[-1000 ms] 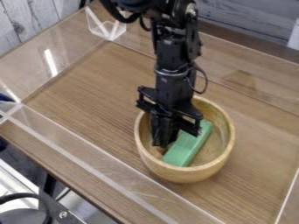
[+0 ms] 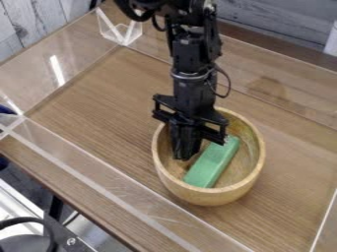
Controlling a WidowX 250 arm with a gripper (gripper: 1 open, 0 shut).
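Observation:
A round wooden bowl (image 2: 241, 185) stands at the centre right of the wooden table. Inside it lies a green rectangular block (image 2: 211, 163), tilted toward the right side. My black arm hangs from the top, and my gripper (image 2: 183, 150) is down at the bowl's left inner part, left of the block. The fingertips are dark and partly hidden; whether anything is between them I cannot see.
The table (image 2: 93, 108) is mostly bare to the left and right. A clear plastic piece (image 2: 118, 30) sits at the back left. Black cables (image 2: 27, 226) lie at the lower left corner.
The gripper has shifted slightly to the left and changed its posture a little. The bowl and green block look nearly unmoved.

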